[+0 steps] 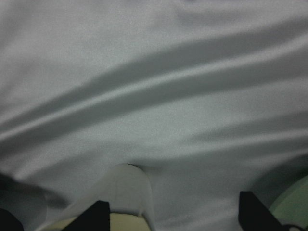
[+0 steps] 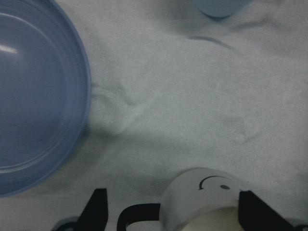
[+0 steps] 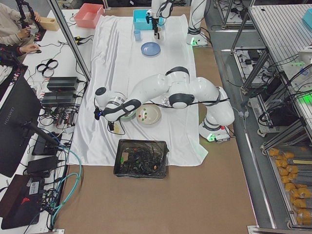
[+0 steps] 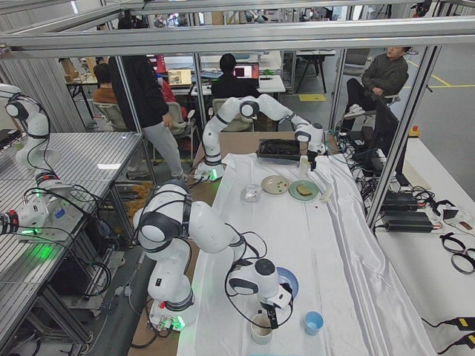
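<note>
My left gripper stands open low over the cloth, beside a green plate (image 4: 304, 190) and a pale object with a yellow part (image 1: 127, 192); the cream plate (image 3: 148, 113) is alongside. At the far end, my right gripper is open just over a white mug (image 2: 199, 195) with a printed face and black handle; whether its fingers touch the mug is unclear. A blue plate (image 2: 38, 96) and a light blue cup (image 4: 313, 322) stand near that mug.
A black bin (image 3: 140, 171) sits at the near edge in the left camera view, a turquoise bin (image 3: 140, 19) at the far edge. A clear item (image 4: 251, 193) lies by the plates. The middle of the white cloth is largely free.
</note>
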